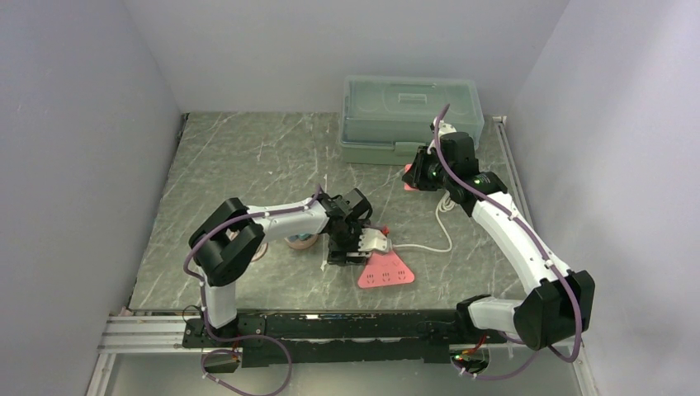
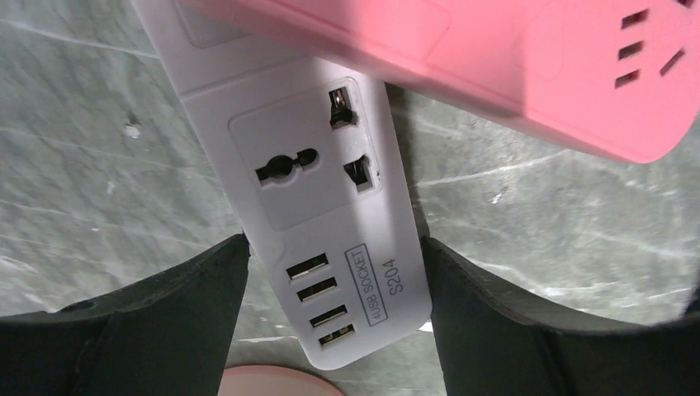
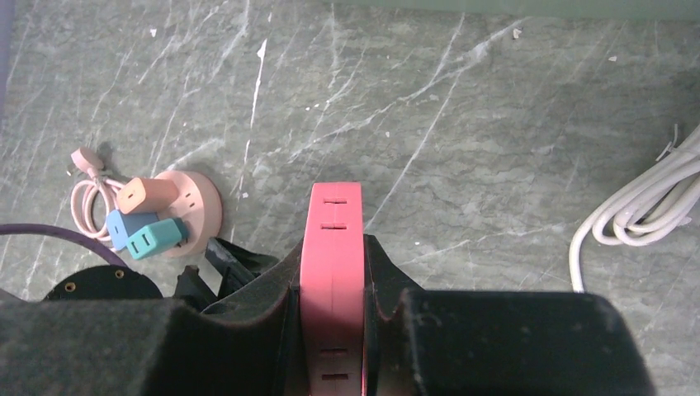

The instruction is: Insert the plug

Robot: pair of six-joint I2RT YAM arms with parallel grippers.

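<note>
A white power strip (image 2: pixel 305 198), with socket holes and USB ports, lies on the table. My open left gripper is around its USB end, one finger on each side; in the left wrist view the fingers are close to its edges, and contact is hard to tell. From above, the left gripper (image 1: pixel 353 252) largely hides the strip. A narrow pink slotted block (image 3: pixel 333 272) is held upright between the fingers of my right gripper, which is shut on it. The block's edge (image 1: pixel 408 177) also shows in the top view, before the green box.
A pink triangular socket (image 1: pixel 386 271) lies against the strip, overlapping it in the left wrist view. A round pink base (image 3: pixel 198 210) with coloured blocks sits left. A coiled white cable (image 3: pixel 648 206) lies right; a green box (image 1: pixel 413 115) stands behind.
</note>
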